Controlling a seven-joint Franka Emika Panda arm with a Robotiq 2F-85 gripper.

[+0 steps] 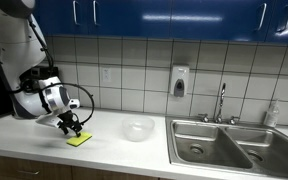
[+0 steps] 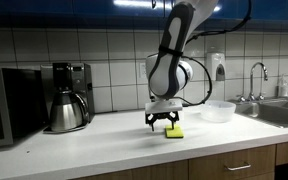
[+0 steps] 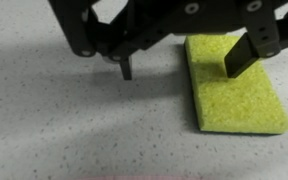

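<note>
A yellow sponge with a dark green underside lies flat on the pale speckled counter. In the wrist view my gripper is open: one finger is over the sponge, while the other finger is off to its left above bare counter. Nothing sits held between them. From the side, the gripper hangs low beside the sponge. The first exterior view has the sponge just right of the gripper. Whether a fingertip touches the sponge I cannot tell.
A clear bowl stands to the right of the sponge, with the double sink beyond it. A coffee maker and a microwave occupy the far left in the second exterior view. Counter in front is clear.
</note>
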